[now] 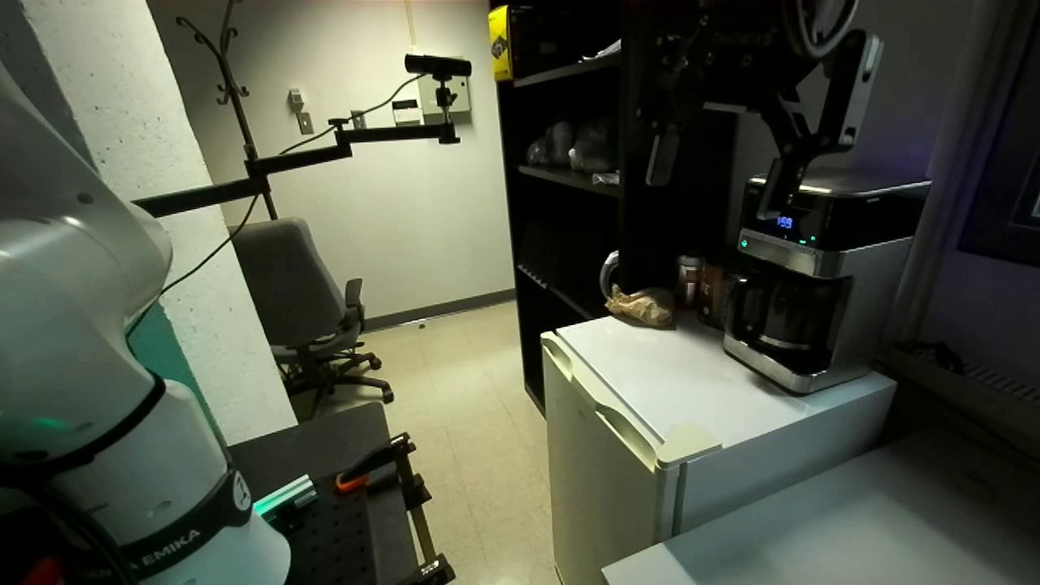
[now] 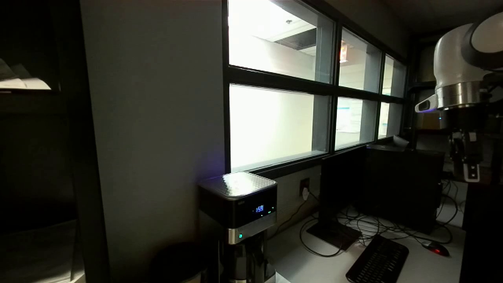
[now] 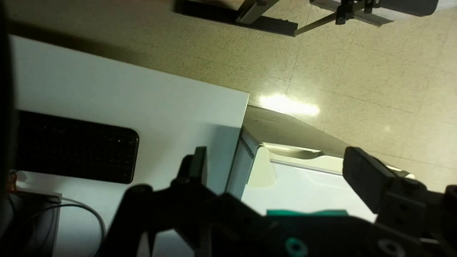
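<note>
My gripper (image 1: pixel 719 180) hangs in the air at the upper right of exterior view 1, its fingers wide apart and nothing between them. In the wrist view the open gripper is above the corner where the white desk (image 3: pixel 180 102) meets the small white fridge (image 3: pixel 295 182). Exterior view 2 has the gripper (image 2: pixel 465 165) at the far right, well apart from the coffee maker. The black and silver coffee maker (image 1: pixel 877 258) stands on the fridge with its display lit and its glass carafe (image 1: pixel 785 312) inside.
A crumpled brown bag (image 1: pixel 643 306) and jars (image 1: pixel 690 281) sit at the fridge's back, near dark shelves (image 1: pixel 570 73). The desk carries a keyboard (image 2: pixel 378 259), a mouse (image 2: pixel 435 248), a monitor (image 2: pixel 344 188) and loose cables. The fridge top's front part is clear.
</note>
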